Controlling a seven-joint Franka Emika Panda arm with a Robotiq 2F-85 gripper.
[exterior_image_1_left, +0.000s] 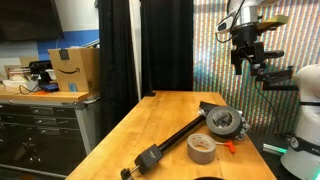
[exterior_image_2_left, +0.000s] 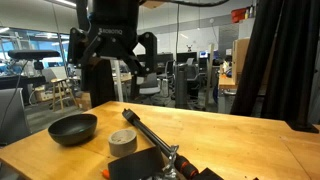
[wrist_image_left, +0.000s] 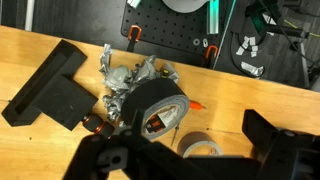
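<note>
My gripper (exterior_image_1_left: 250, 67) hangs high above the right end of the wooden table, its fingers apart and empty. In exterior view 2 the gripper (exterior_image_2_left: 109, 62) is close to the camera, over the table. Its dark fingers reach in from the bottom of the wrist view. Below lie a black ring-shaped roll (exterior_image_1_left: 224, 122) and a tan tape roll (exterior_image_1_left: 202, 149); the tan roll (wrist_image_left: 201, 149) shows between the fingers in the wrist view. A small orange item (wrist_image_left: 194, 105) sits beside the black roll, and crumpled silver material (wrist_image_left: 120, 77) lies next to it.
A long black tool (exterior_image_1_left: 165, 147) stretches across the table. A black bowl (exterior_image_2_left: 73, 128) stands near the table edge. A black perforated board (wrist_image_left: 175, 38) borders the wooden surface. The table's far part (exterior_image_1_left: 180, 104) is clear. A cardboard box (exterior_image_1_left: 75, 68) rests on a separate cabinet.
</note>
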